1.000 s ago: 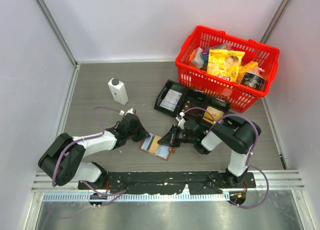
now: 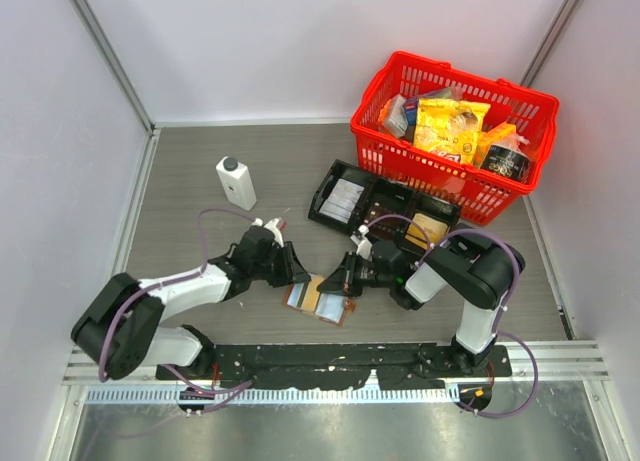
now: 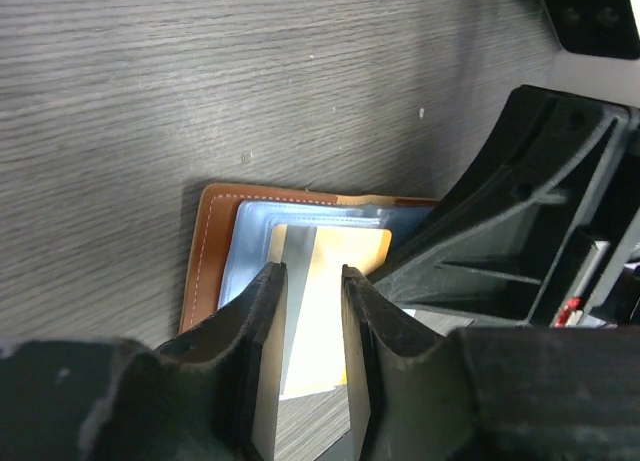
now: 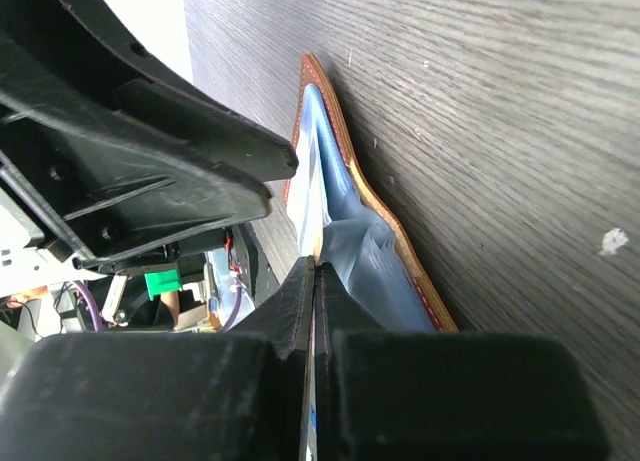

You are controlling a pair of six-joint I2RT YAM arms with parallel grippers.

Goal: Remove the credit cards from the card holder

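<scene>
The card holder (image 2: 330,306), brown leather with blue-clear plastic sleeves, lies open on the wooden surface between both grippers; a cream card with a grey stripe (image 3: 320,281) shows in it in the left wrist view. My left gripper is part open over that card, its fingertips at the holder. My right gripper is shut on the holder's plastic sleeve, seen pinched and folded in the right wrist view. Whether the left fingers touch the card is hard to tell.
A black compartment tray (image 2: 345,196) lies behind the right arm, with a red basket of packets (image 2: 535,151) at the back right. A white bottle (image 2: 236,186) lies at the back left. The surface left of the holder is clear.
The holder has shifted slightly right since a second ago. The right gripper has barely moved.
</scene>
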